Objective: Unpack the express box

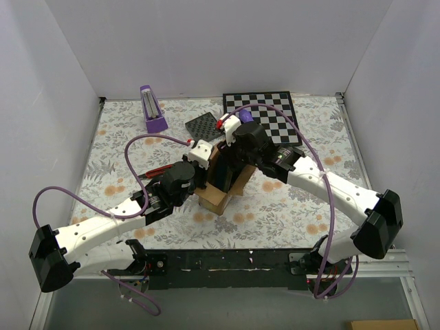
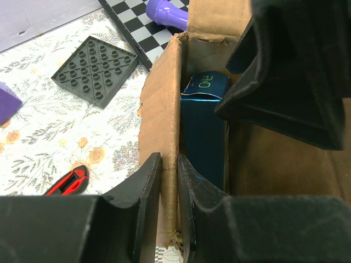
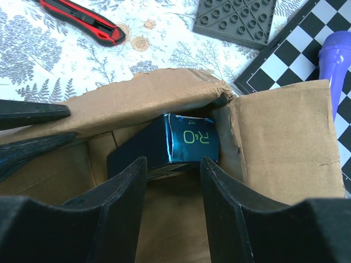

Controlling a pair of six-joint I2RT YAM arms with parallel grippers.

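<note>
An open cardboard box stands mid-table. My left gripper is shut on its left side wall. Inside, against that wall, lies a dark blue product box with "R&O" lettering on its shiny end; the left wrist view shows its long side. My right gripper is open above the carton's inside, its fingertips near the lettered end. Nothing is held between its fingers, and the blue box lies just beyond them. In the top view the arms hide most of the carton's inside.
Behind the carton lie a grey studded plate, a checkered board and a purple microphone. A red cutter is at the left. A purple holder stands far left. Front table areas are clear.
</note>
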